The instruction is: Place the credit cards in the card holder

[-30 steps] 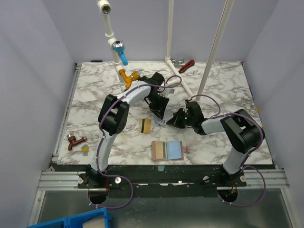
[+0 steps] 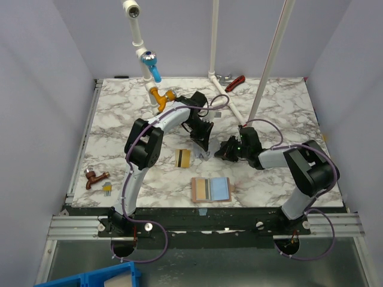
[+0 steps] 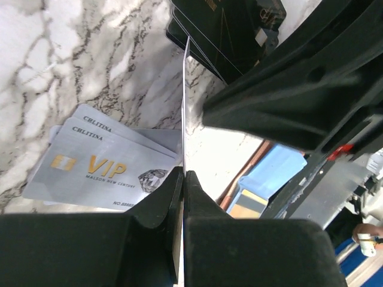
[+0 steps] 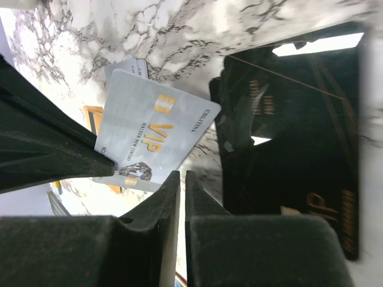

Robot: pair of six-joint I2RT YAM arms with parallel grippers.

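My left gripper is shut, holding a silver VIP card upright; it shows edge-on in the left wrist view. More silver cards lie fanned on the marble below it. My right gripper is just to the right of it, near black cards; whether anything is between its fingertips is not visible. The card holder with tan, dark and blue cards lies at the front center. Gold cards lie left of the silver ones.
A white pipe frame with taps stands behind the grippers, red-handled pliers at the back. A brass tap lies at left. The front right of the table is clear.
My right gripper has shifted rightward, away from the left gripper, in the top view. The left arm is nearly unchanged.
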